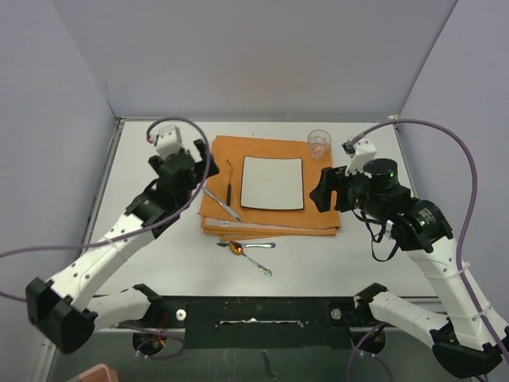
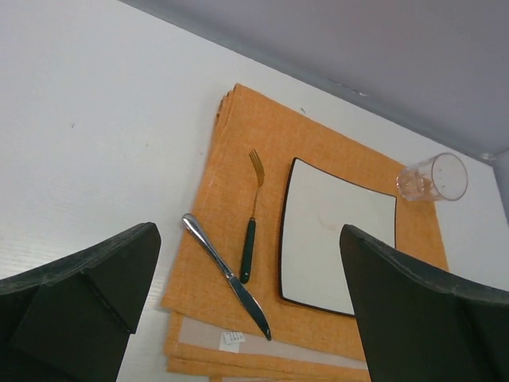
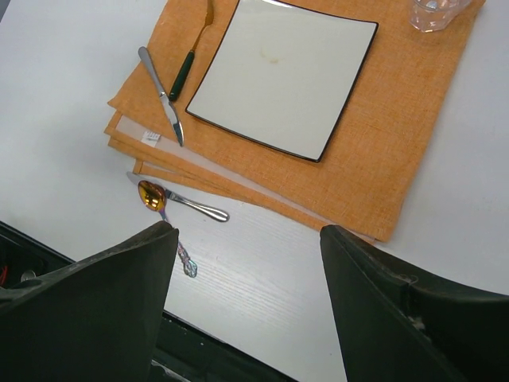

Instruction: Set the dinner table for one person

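A square white plate (image 1: 272,184) with a dark rim lies on the orange placemats (image 1: 316,219). Left of it rests a fork (image 2: 250,239) with a dark handle, and a silver knife (image 2: 219,259) lies slantwise beside that. Below the mats, a second knife (image 3: 203,209) and a gold-bowled spoon (image 3: 151,195) cross on the bare table. The clear glass (image 1: 319,143) stands at the mat's far right corner. My left gripper (image 1: 205,157) is open and empty above the mat's left edge. Also open and empty, my right gripper (image 1: 321,189) hovers right of the plate.
White table (image 1: 143,259) is clear on the left and at the front right. Layered mats with a pale strip show along the stack's front edge. Walls rise behind and at both sides; a dark robot base (image 1: 258,318) borders the front.
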